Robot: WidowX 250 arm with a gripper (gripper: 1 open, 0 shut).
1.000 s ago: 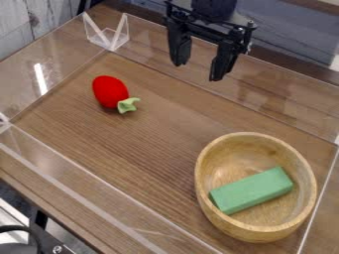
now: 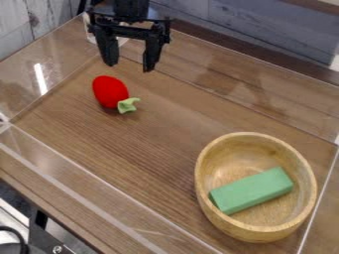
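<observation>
My black gripper [image 2: 130,50] hangs at the top left, above and just behind a red strawberry-like object [image 2: 110,91] with a green tip, apart from it. Its fingers point down and look open, with nothing visible between them. At the lower right, a green block [image 2: 249,189] lies inside a round tan bowl [image 2: 211,179].
The wooden table [image 2: 166,144] is clear in the middle and upper right. A pale object, partly hidden behind the arm, is at the top left edge.
My gripper has moved left from the upper right and centre to above the red object. The red object, bowl and green block have not visibly moved.
</observation>
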